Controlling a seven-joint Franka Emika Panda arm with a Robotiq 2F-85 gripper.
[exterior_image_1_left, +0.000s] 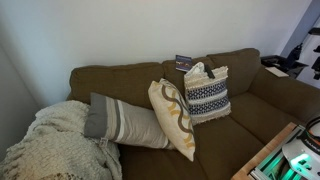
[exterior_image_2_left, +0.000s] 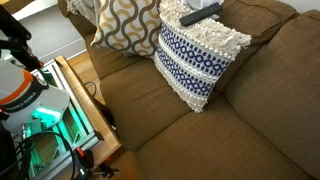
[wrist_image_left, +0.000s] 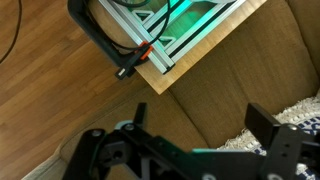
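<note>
My gripper shows at the bottom of the wrist view, its two dark fingers (wrist_image_left: 262, 124) standing well apart. Nothing is between them; below lies the brown sofa (wrist_image_left: 205, 85). The blue and white patterned pillow (exterior_image_1_left: 208, 97) leans on the sofa's backrest in the first exterior view, and a fringed corner of it enters the wrist view at lower right. Along its top edge rests a dark remote (exterior_image_2_left: 202, 13), beside something white and crumpled. A small dark box or book (exterior_image_1_left: 183, 62) sits on top of the backrest.
A curvy-patterned pillow (exterior_image_1_left: 172, 118), a grey and white pillow (exterior_image_1_left: 128, 122) and a cream knit blanket (exterior_image_1_left: 62, 142) fill the sofa's left side. The robot's wooden stand (exterior_image_2_left: 92, 110) with cables adjoins the seat. Bare seat (exterior_image_2_left: 205, 140) lies in front of the blue pillow.
</note>
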